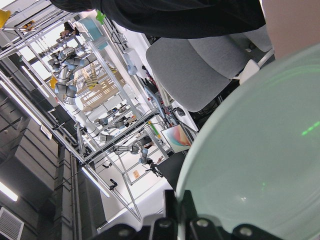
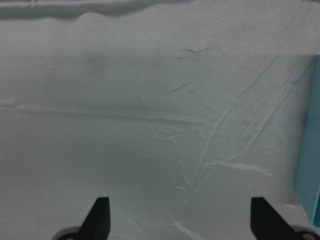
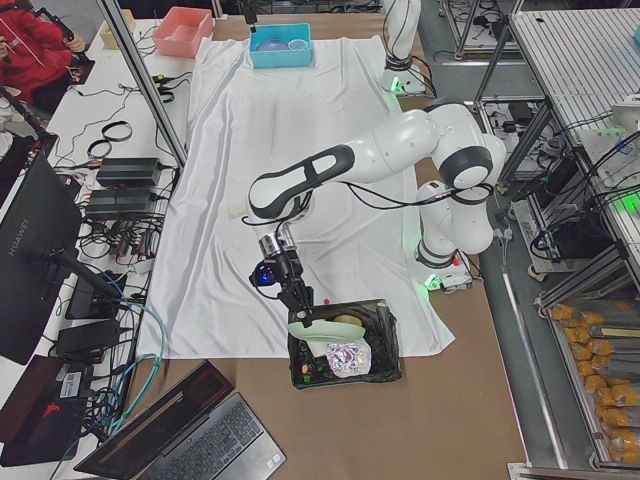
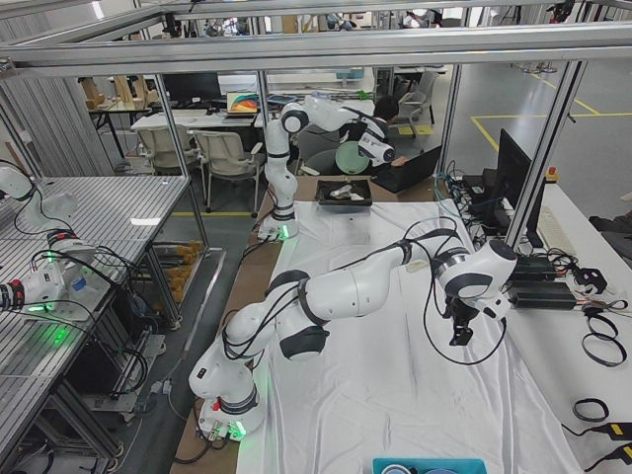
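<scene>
My left gripper is shut on the rim of a pale green plate [image 1: 255, 150], which fills the right of the left wrist view and shows tilted above the black bin [image 3: 385, 365] in the camera left view. The bin also holds a crinkled silver item [image 3: 350, 362] and other items, partly hidden. My right gripper stands open over white cloth at the far end, with nothing between its fingers, beside a blue container [image 3: 282, 58].
A laptop [image 3: 210, 440] lies left of the bin. A pink bin [image 3: 183, 30] stands on the side table. The middle of the white cloth [image 4: 395, 375] is mostly clear.
</scene>
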